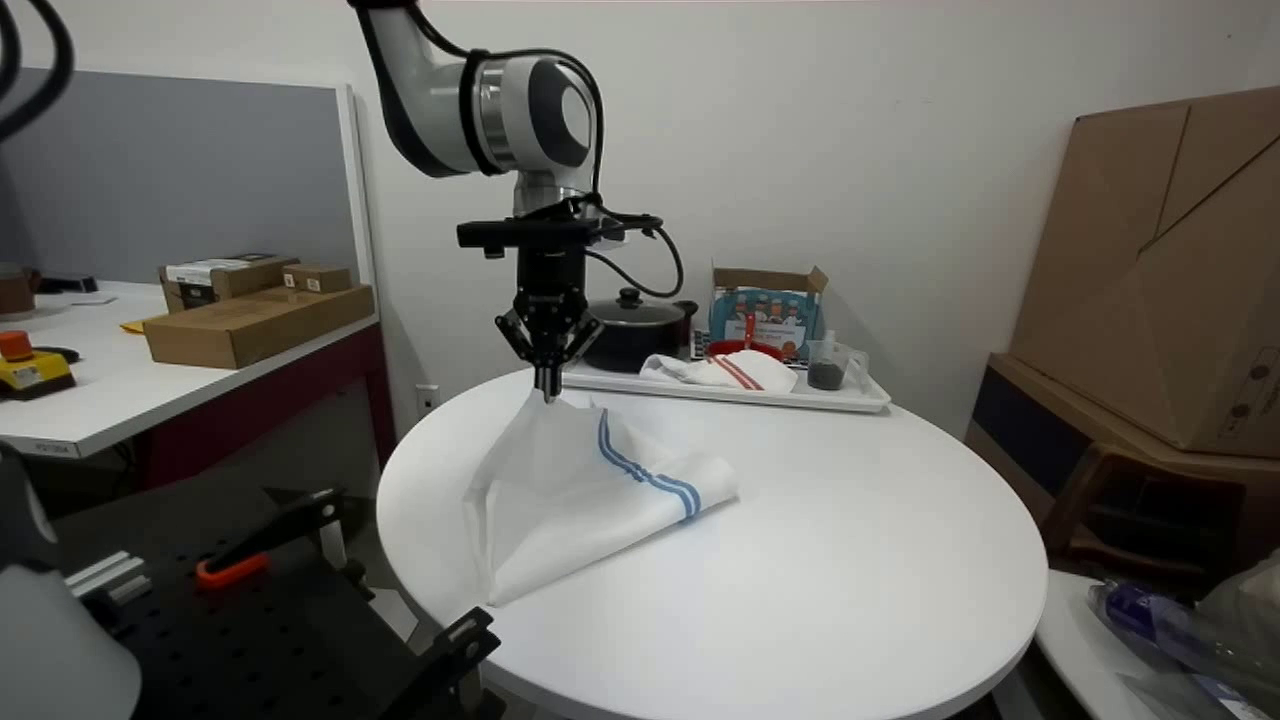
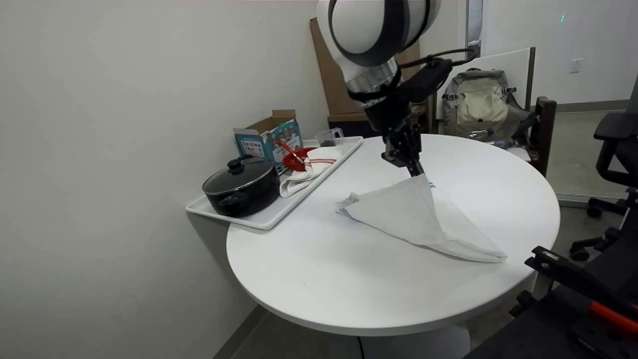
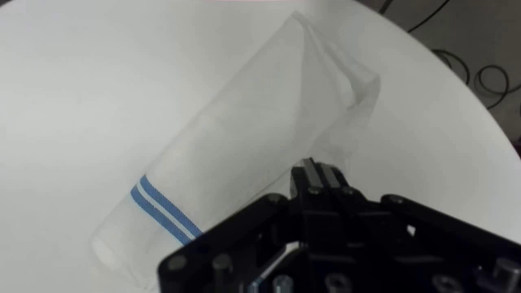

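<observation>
A white cloth with two blue stripes [image 1: 600, 510] lies partly on the round table, one corner lifted up to my gripper [image 1: 547, 396]. In exterior view 2 the raised part of the cloth [image 2: 398, 206] forms a peak just under the fingertips, while its other corners rest on the tabletop. My gripper is shut on the cloth, its fingers pressed together. From the wrist, the cloth [image 3: 234, 127] spreads out beyond and left of the fingers, with the blue stripes at lower left. The pinched bit itself is hidden behind the fingers.
At the back by the wall, a white tray [image 1: 864, 398] carries a black lidded pot [image 1: 630, 334], a red-striped towel [image 1: 732, 372], a box [image 1: 765, 314] and a small measuring cup [image 1: 828, 364]. The right side of the round table [image 1: 864, 540] is bare.
</observation>
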